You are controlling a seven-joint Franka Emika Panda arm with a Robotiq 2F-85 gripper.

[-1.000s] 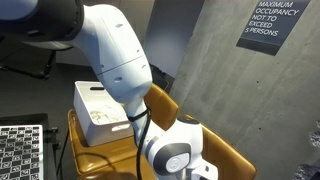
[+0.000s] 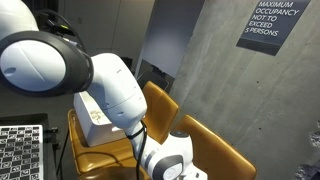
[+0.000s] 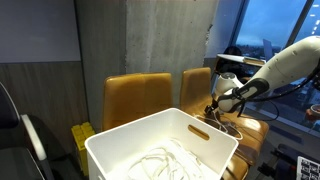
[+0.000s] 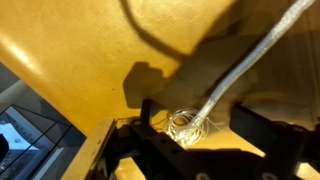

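Observation:
In the wrist view a white rope (image 4: 244, 68) with a frayed, loose-stranded end (image 4: 184, 129) lies over the tan seat. My gripper stands with its dark fingers apart, one on either side of the rope near that end. Whether either finger touches the rope cannot be told. In exterior view 2 the white arm (image 3: 232, 94) reaches low over the far seat, where part of the rope (image 3: 232, 130) shows; the fingertips are too small to make out there. Exterior view 1 shows the arm, with the gripper out of sight below the frame.
A white box (image 3: 125, 153) holding a pile of white rope (image 3: 168, 160) stands on the seats nearby. Tan seat backs (image 3: 137, 92) and a concrete wall (image 3: 148, 35) rise behind. A dark chair (image 3: 18, 145) is at the far left.
In exterior view 1 the arm has shifted left and its wrist end sits lower. Its upper part now covers more of the white box.

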